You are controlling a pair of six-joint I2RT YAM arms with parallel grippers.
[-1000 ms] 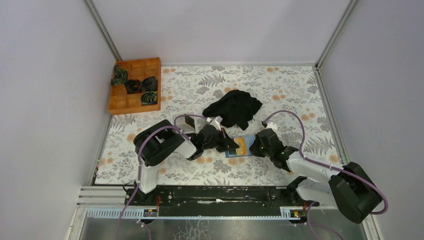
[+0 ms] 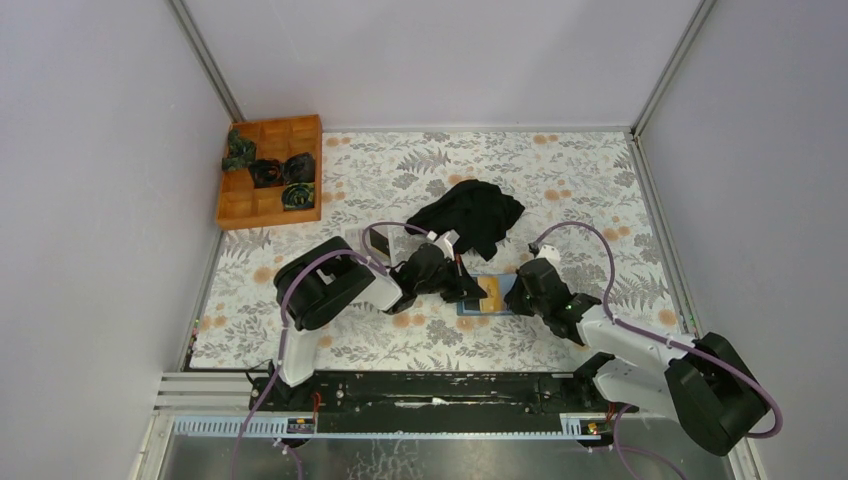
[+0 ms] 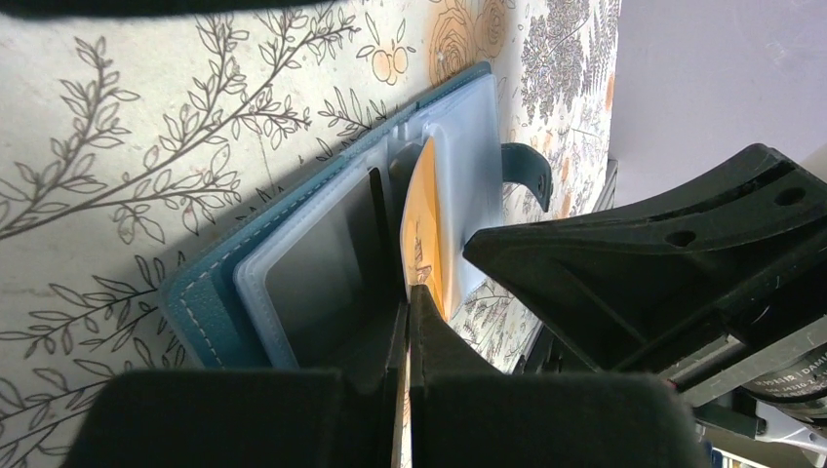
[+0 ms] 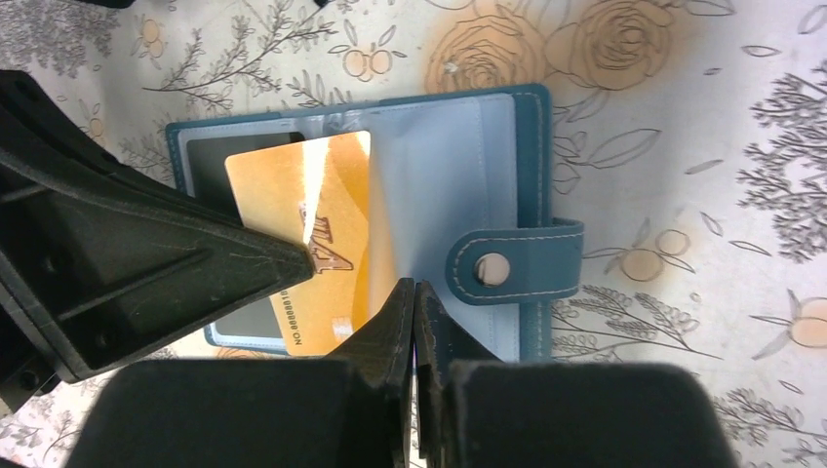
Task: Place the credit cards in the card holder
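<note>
The teal card holder (image 4: 531, 156) lies open on the table with clear sleeves and a snap strap. An orange card sits on its left part, seen edge-on in the left wrist view (image 3: 421, 224). My left gripper (image 2: 470, 292) is over the holder's left side; its fingertips are at the orange card's edge, shut, with at most that thin edge between them, hard to tell. My right gripper is shut over the holder's clear sleeve, right of the orange card, with nothing visible between its fingers.
A black cloth (image 2: 465, 210) lies behind the holder. A clear item with cards (image 2: 355, 237) is left of it, partly under the left arm. A wooden organizer (image 2: 245, 205) stands at the back left. The table's back right is clear.
The left gripper and the holder have shifted slightly to the right. The right gripper has edged right too.
</note>
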